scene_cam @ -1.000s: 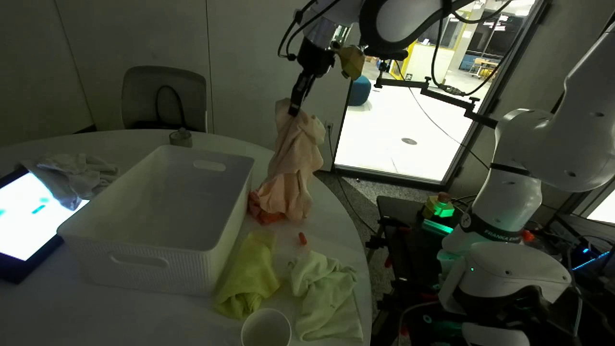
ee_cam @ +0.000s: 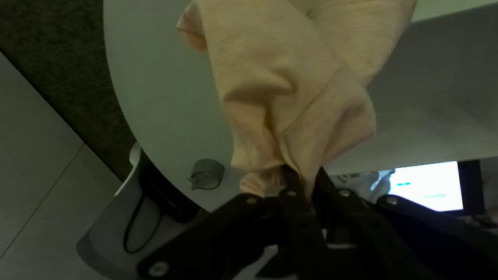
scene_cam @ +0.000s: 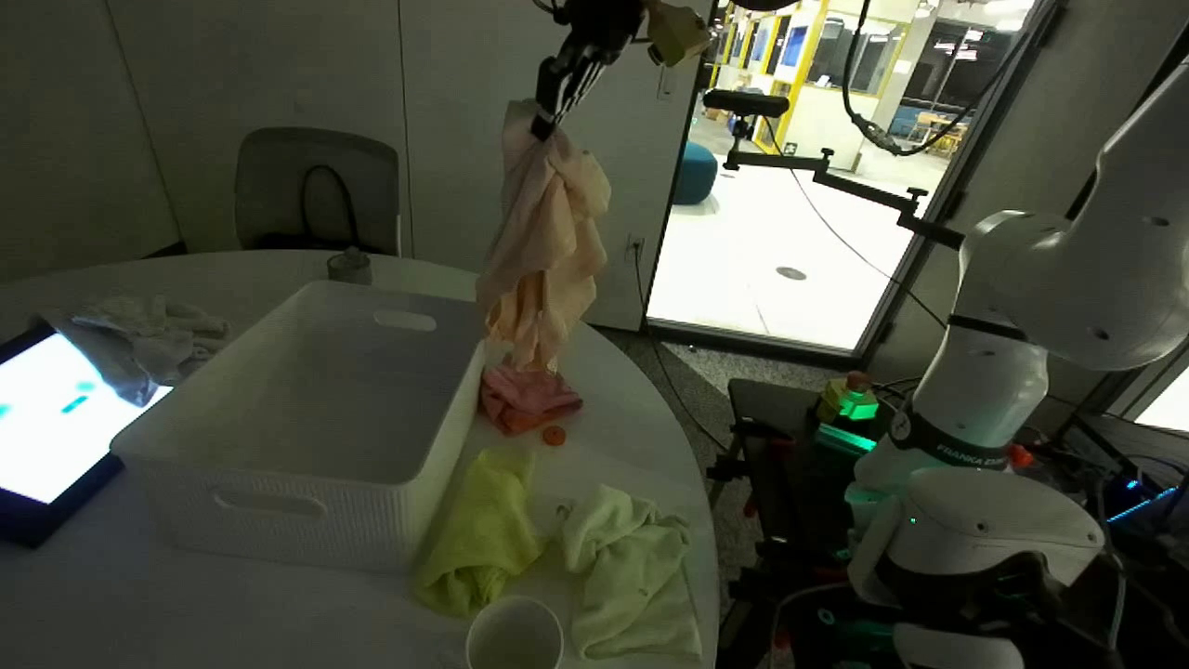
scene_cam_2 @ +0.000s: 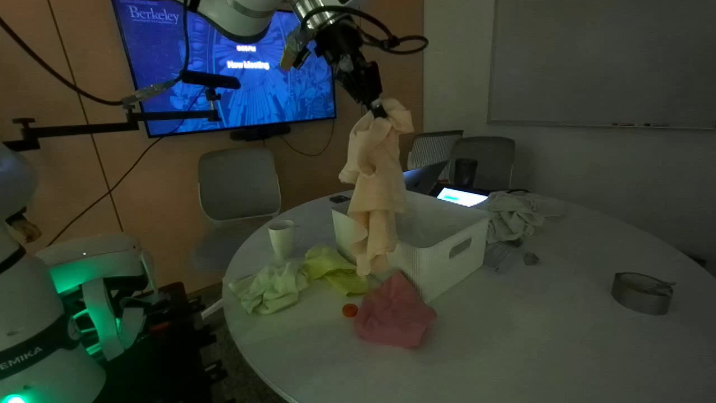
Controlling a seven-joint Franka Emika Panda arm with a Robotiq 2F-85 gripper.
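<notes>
A peach cloth (scene_cam: 546,240) hangs in loose folds from my gripper (scene_cam: 548,121), which is shut on its upper part. In exterior view 2 the cloth (scene_cam_2: 376,188) dangles in front of the white bin's near end, high over the table. The wrist view shows the cloth (ee_cam: 289,84) bunched between the fingertips and covering much of the scene. The open white bin (scene_cam: 407,474) looks empty in exterior view 1. Beside it on the table lie a pink-red cloth (scene_cam_2: 392,312), a yellow-green cloth (scene_cam: 485,535) and a pale green cloth (scene_cam: 630,569).
A small orange cap (scene_cam: 554,435) lies near the pink-red cloth. A white cup (scene_cam_2: 282,238) stands by the green cloths. Past the bin are a lit tablet (scene_cam: 67,418) and a greyish cloth (scene_cam_2: 513,215). A roll of tape (scene_cam_2: 642,293) sits on otherwise clear table.
My gripper has risen and shifted left with the peach cloth, uncovering more of the pink-red cloth. The orange cap has moved slightly left and now lies flat.
</notes>
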